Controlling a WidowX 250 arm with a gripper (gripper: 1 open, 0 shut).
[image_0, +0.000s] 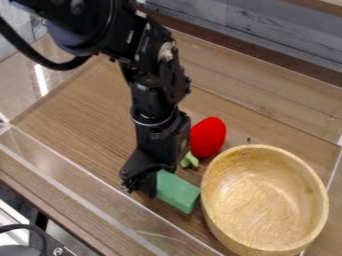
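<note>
My black gripper (140, 178) reaches down to the wooden surface at the near middle, shut on a green block (177, 193) that lies low beside a pale wooden bowl (267, 195). The far finger and the block's left end are partly hidden by the gripper's body. A red object (207, 135) with a light green part lies just right of the arm, behind the block.
The bowl fills the right foreground, close to the block. The wooden surface (74, 125) is clear to the left and at the back. A transparent edge runs along the near left, and a grey wall stands behind.
</note>
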